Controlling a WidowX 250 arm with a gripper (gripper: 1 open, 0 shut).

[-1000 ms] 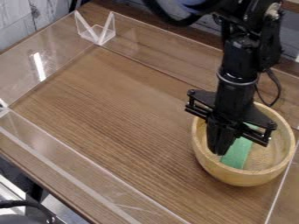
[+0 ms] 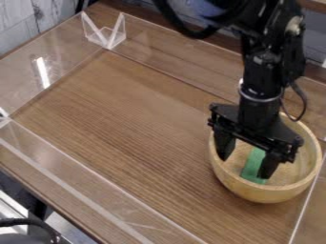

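My black gripper (image 2: 257, 141) stands open over a round wooden bowl (image 2: 262, 193) on the right of the camera view, its fingers reaching down inside the rim. A green object (image 2: 254, 166) lies in the bowl between the fingers, partly hidden by the gripper. I cannot tell whether the fingers touch it.
The wooden table (image 2: 102, 114) is largely clear across the middle and left. A clear, V-shaped plastic piece (image 2: 105, 30) stands at the back left. Dark cables are at the bottom left corner.
The gripper has sunk lower into the bowl around the green object, and its fingers appear more spread than a second ago.
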